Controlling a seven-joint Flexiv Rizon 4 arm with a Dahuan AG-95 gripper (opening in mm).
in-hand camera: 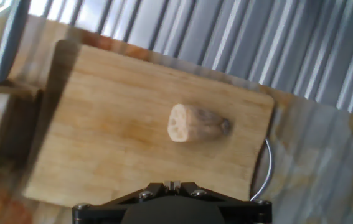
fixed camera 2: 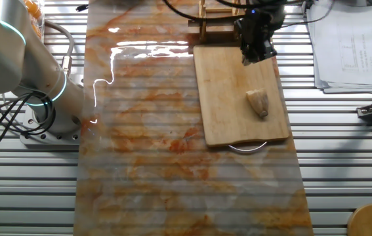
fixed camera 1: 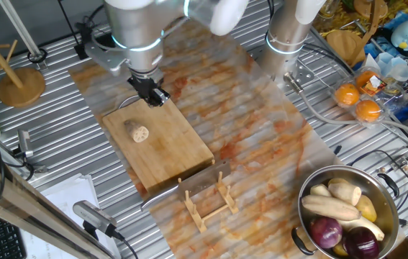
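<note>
A cut piece of lotus root (fixed camera 1: 137, 132) lies on its side on the wooden cutting board (fixed camera 1: 162, 152). In the wrist view, the root piece (in-hand camera: 198, 123) turns its pale cut face with holes to the left, its dark tapered end to the right. My gripper (fixed camera 1: 159, 99) is above the board's edge on the robot-base side, apart from the root. At the bottom of the wrist view the gripper looks shut, its fingers together and nothing between them.
A knife (fixed camera 1: 207, 178) rests in a small wooden rack (fixed camera 1: 214, 208) by the board. A steel pot (fixed camera 1: 306, 216) of vegetables stands front right, and packed oranges (fixed camera 1: 368, 110) lie to the right. The marbled mat (fixed camera 2: 146, 151) has wide clear room beside the board.
</note>
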